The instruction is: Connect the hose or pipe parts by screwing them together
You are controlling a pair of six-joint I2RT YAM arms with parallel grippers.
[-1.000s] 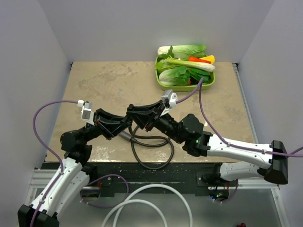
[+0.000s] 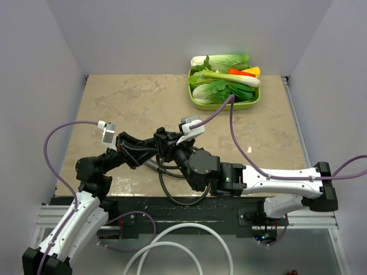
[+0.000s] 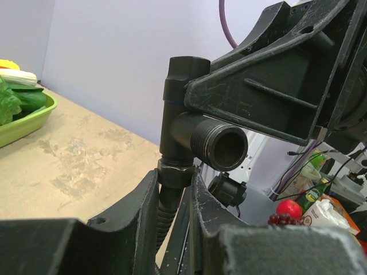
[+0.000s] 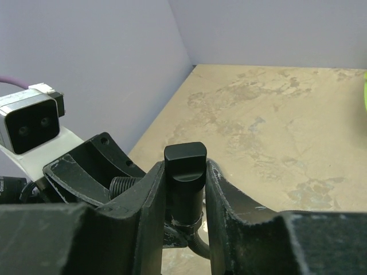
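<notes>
Both grippers meet over the counter. In the left wrist view, my left gripper is closed on the nut of a black hose fitting, which has a threaded side port and a ribbed hose below. My right gripper's black body rises just above it, against the fitting's upper part. In the right wrist view, my right gripper holds the fitting's upper end between its fingertips. In the top view the black hose loops beneath the grippers onto the counter.
A green basket of vegetables sits at the back right. The counter's back left is clear. Pale walls enclose three sides. White tubing loops beyond the front edge.
Over the last second my right arm has swung toward the front and left, its wrist turning about the fitting. My left arm has shifted very slightly.
</notes>
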